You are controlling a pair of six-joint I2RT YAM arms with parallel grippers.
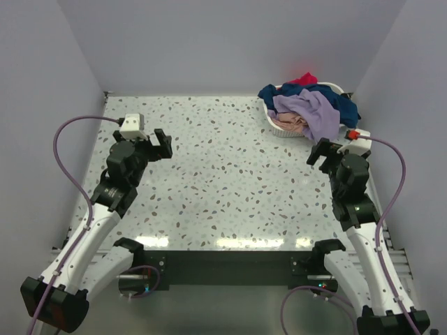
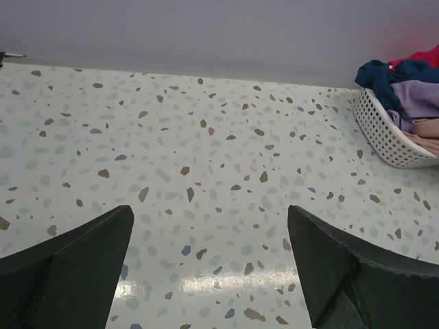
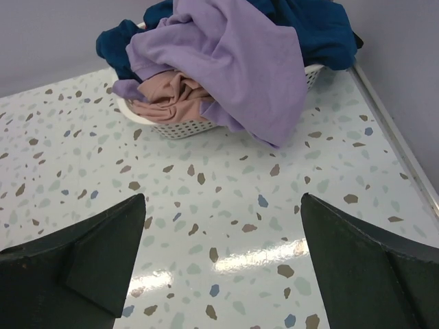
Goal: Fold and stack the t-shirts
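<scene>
Crumpled shirts fill a white basket (image 1: pixel 285 132) at the far right of the table. A lavender shirt (image 1: pixel 312 112) drapes over the basket's front rim, beside a pinkish-tan one (image 3: pixel 175 97). Dark blue cloth (image 1: pixel 346 107) lies behind them, and a bit of red cloth (image 1: pixel 304 79) shows at the back. My left gripper (image 1: pixel 166 144) is open above the left side of the table, with nothing between its fingers. On the right, my right gripper (image 1: pixel 318 153) hangs open just in front of the basket, apart from the shirts and empty.
The speckled white table (image 1: pixel 216 174) is bare across its middle and left. Grey walls stand close behind and on both sides. Glare marks the table's front edge (image 1: pixel 249 243).
</scene>
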